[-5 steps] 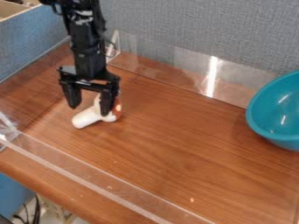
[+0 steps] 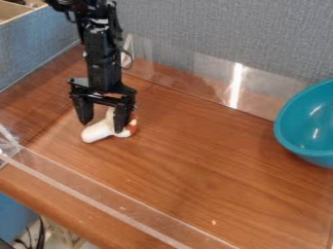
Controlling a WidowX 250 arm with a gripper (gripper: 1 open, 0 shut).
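My black gripper (image 2: 101,117) hangs low over the left part of the wooden table, its fingers open and spread around a white bottle-like object (image 2: 99,131) with a reddish-orange end toward the right. The object lies on its side at a slant. Part of it is hidden behind the fingers, and I cannot tell whether they touch it.
A teal bowl (image 2: 305,140) sits at the right edge of the view. The table (image 2: 221,185) is clear in the middle and front. A grey padded wall (image 2: 228,34) and clear strip bound the back, and a blue-sided box (image 2: 26,68) stands at the left.
The gripper has shifted slightly since a second ago, settling lower around the white object. The object and bowl look unmoved.
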